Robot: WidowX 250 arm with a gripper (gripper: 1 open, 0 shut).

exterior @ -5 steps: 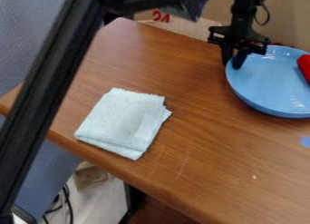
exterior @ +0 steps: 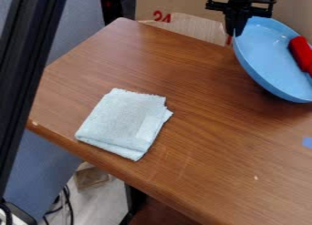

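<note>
My black gripper [exterior: 238, 25] is at the top right, at the left rim of a blue plate [exterior: 264, 56], which is tilted up on that side. Whether the fingers are open or shut on the rim is hard to see. A red object [exterior: 301, 56] lies in the plate, partly out of frame. A folded pale cloth [exterior: 122, 123] lies on the left of the wooden table.
A black frame bar [exterior: 18, 74] runs down the left side. Cardboard [exterior: 183, 19] stands behind the table. The middle and front of the table are clear around the cloth.
My gripper has risen, and the plate's left side has come up with it, tilting the plate toward the right.
</note>
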